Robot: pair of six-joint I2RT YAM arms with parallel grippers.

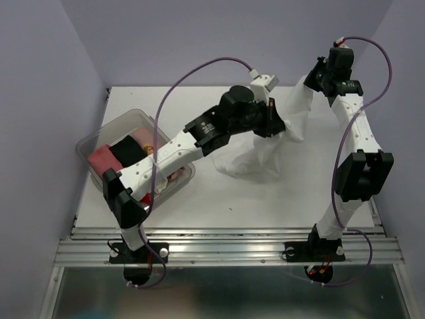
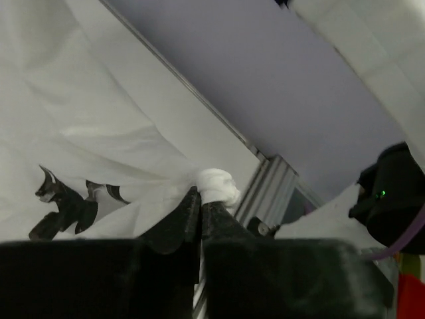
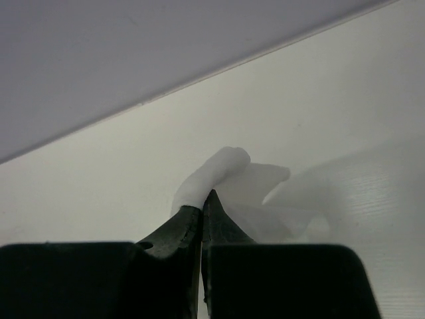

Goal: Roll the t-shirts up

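A white t-shirt hangs bunched between my two arms, its lower part lying on the white table. My left gripper is over the table's middle, shut on a fold of the shirt; a small white bulge of cloth sticks out past its fingertips in the left wrist view. At the back right, my right gripper is shut on another part of the shirt. In the right wrist view a soft white fold rises from between its fingers. A dark print shows on the cloth.
A clear plastic bin with several folded garments, pink, black and red, stands at the left, partly beneath my left arm. The table's front right is bare. Walls close in the back and sides.
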